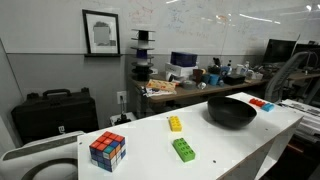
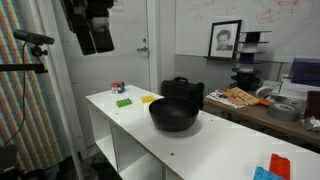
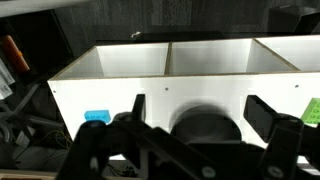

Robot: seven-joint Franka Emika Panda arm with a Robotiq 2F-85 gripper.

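Observation:
My gripper is open, its two dark fingers wide apart with nothing between them. It hangs high, and the black bowl [image 3: 205, 124] shows below, partly covered by the gripper body. On the white table the bowl [image 1: 231, 113] looks empty from the side. A green brick [image 1: 183, 150] and a yellow brick [image 1: 175, 124] lie apart left of it, near a large Rubik's-type cube [image 1: 108, 150]. On the bowl's other side sit a blue brick [image 2: 266, 174] and a red brick [image 2: 280, 166]. Part of the dark arm [image 2: 90, 25] fills the upper left of exterior view 2.
White open compartments [image 3: 170, 60] run along the table's edge in the wrist view. A black case [image 1: 54, 114] stands behind the table, beside a wooden bench [image 1: 165, 95] crowded with objects. Bare tabletop [image 2: 210, 150] lies between the bowl and the red and blue bricks.

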